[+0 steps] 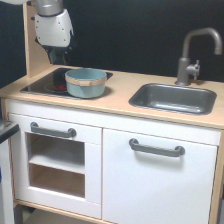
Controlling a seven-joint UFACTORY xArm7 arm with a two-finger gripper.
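A teal pot point(86, 88) with a tan band round its rim stands upright on the right part of the black stove top point(45, 86). Above the stove, in the upper left, hangs my gripper point(58, 58) on its white arm, pointing down. It is up and to the left of the pot in the picture, with no contact visible. Its dark fingers merge with the dark background, so their opening is unclear.
To the right, the steel sink point(174, 98) lies under a grey faucet point(190, 58). Bare wooden counter point(120, 90) separates it from the stove. Below are an open-looking oven compartment point(57, 165) and a white cabinet door point(158, 180).
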